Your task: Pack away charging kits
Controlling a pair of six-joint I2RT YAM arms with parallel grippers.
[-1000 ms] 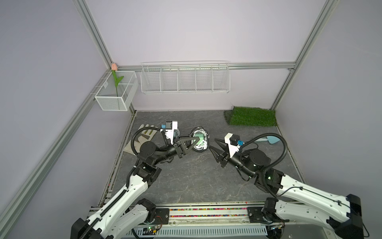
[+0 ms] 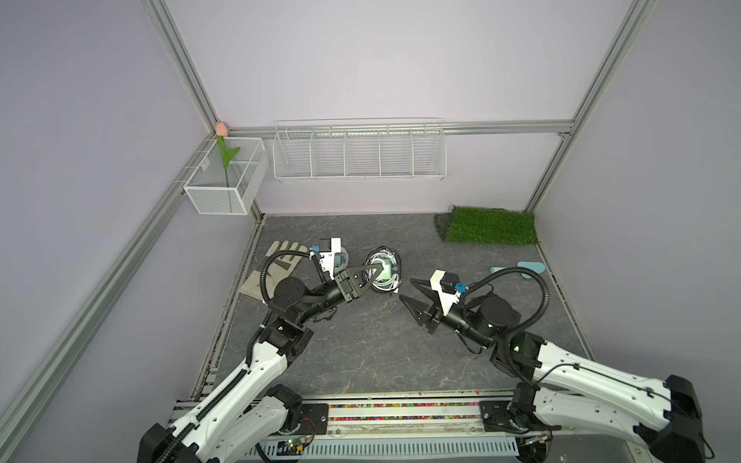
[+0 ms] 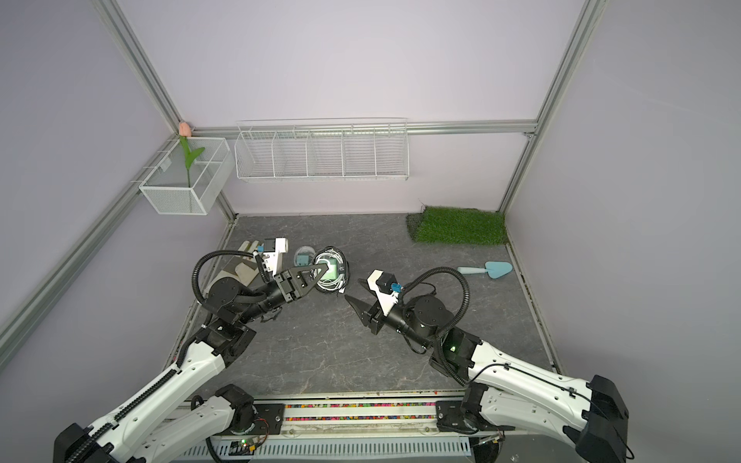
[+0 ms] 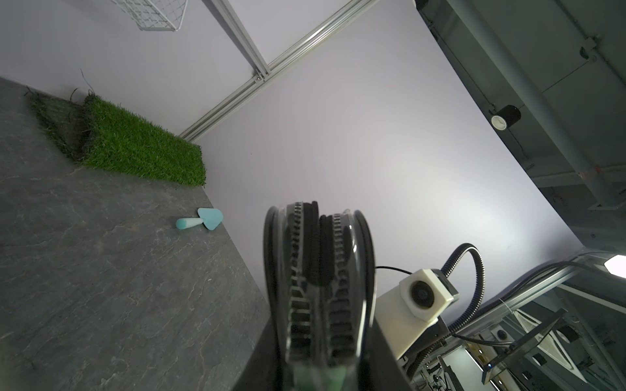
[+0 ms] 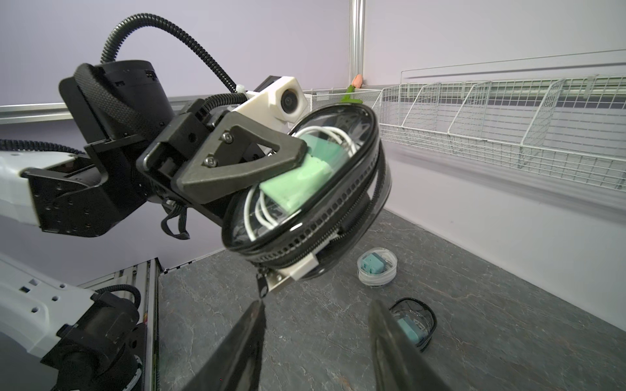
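Observation:
My left gripper (image 2: pixel 379 267) is shut on a round clear pouch (image 5: pixel 303 189) with a black zipper rim, held tilted above the floor. Inside are a pale green charger (image 5: pixel 296 182) and coiled white cable (image 5: pixel 255 211). A zipper pull (image 5: pixel 262 286) dangles at the pouch's lower edge; how far the zip is closed, I cannot tell. In the left wrist view the pouch (image 4: pixel 317 260) appears edge-on. My right gripper stands open just below and to the right of it, empty. A clear round case (image 5: pixel 377 266) and a black-edged pouch (image 5: pixel 414 322), each with a teal charger, lie on the floor.
White wire baskets with dividers (image 2: pixel 359 177) hang on the back wall. A corner basket (image 2: pixel 220 202) holds a tulip (image 2: pixel 222 131). Gloves (image 2: pixel 270 270), artificial grass (image 2: pixel 494 225) and a blue trowel (image 3: pixel 498 269) lie around. The front middle floor is clear.
My right gripper has shifted slightly left and toward the front, now lower beside the pouch's edge. The left gripper has barely moved and keeps its hold; a white zipper tab now shows.

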